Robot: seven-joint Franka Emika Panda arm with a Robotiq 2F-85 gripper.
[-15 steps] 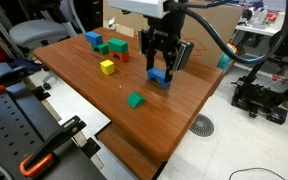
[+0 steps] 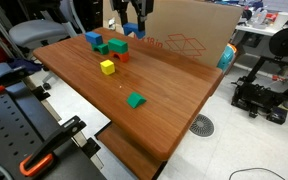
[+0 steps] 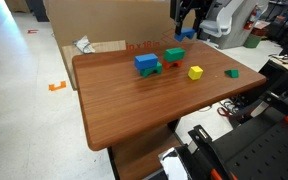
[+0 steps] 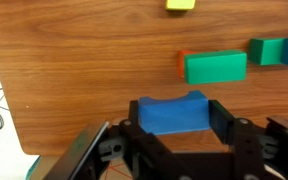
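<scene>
My gripper [image 2: 133,24] is raised over the far part of the wooden table, shut on a blue block [image 3: 186,34]. In the wrist view that blue block [image 4: 174,115] lies crosswise between the two fingers. Below and beside it is a green block [image 4: 215,67], sitting on red pieces [image 2: 122,57]. A second blue block [image 3: 146,61] rests on green pieces [image 3: 149,71] close by. Nearer the front of the table are a small yellow block [image 2: 107,67] and a green triangular block [image 2: 136,99]. The held block is clear of the table.
A cardboard panel [image 2: 189,30] stands along the back of the table. Bare wood [image 2: 174,85] covers the table's right side in exterior view 1. A black frame [image 2: 19,125] runs along the near side. Cables [image 2: 266,97] lie on the floor at right.
My gripper and the blue block were low over the table's right part about a second ago, and are now higher up and farther left and back, nearer the stacked blocks. The other blocks have stayed put.
</scene>
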